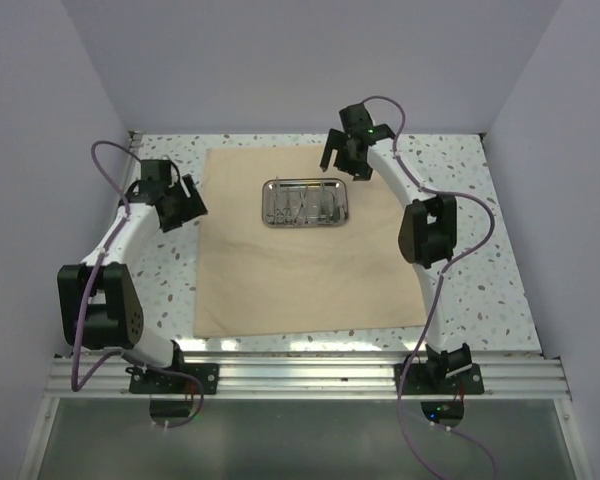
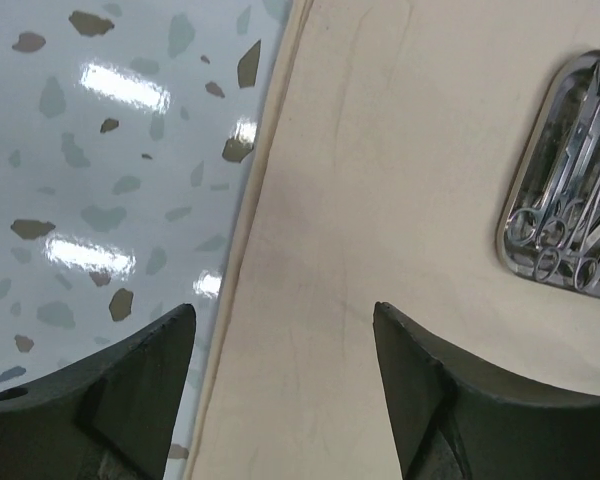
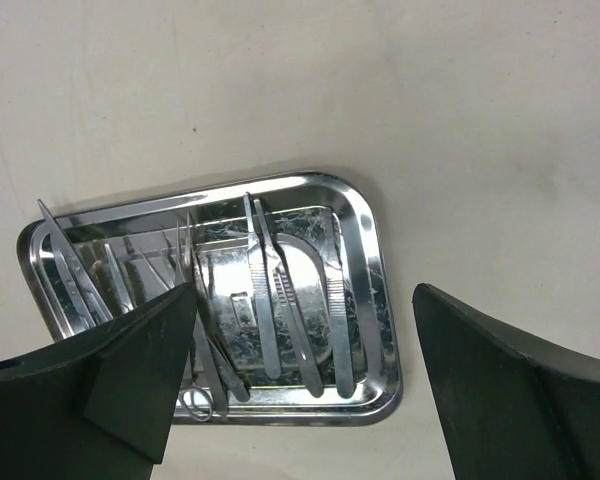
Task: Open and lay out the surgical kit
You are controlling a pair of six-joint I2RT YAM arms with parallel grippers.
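A shiny metal tray (image 1: 305, 182) of surgical tools rests on a beige cloth (image 1: 300, 280) spread flat over the table. Scissor-like instruments (image 2: 550, 235) with ring handles lie in its left part, and slim tweezers (image 3: 285, 300) with a scalpel-like handle (image 3: 337, 310) lie in its right part. My left gripper (image 1: 197, 203) hovers by the cloth's left edge, fingers apart and empty. Over the tray's upper right corner my right gripper (image 1: 337, 155) stands open, with nothing between its fingers; in the right wrist view its left finger (image 3: 145, 370) covers part of the tray.
Speckled tabletop (image 1: 470, 280) shows on both sides of the cloth. The lower half of the cloth is bare. Walls (image 1: 310, 60) close off the back and sides. Cables hang loosely along both arms.
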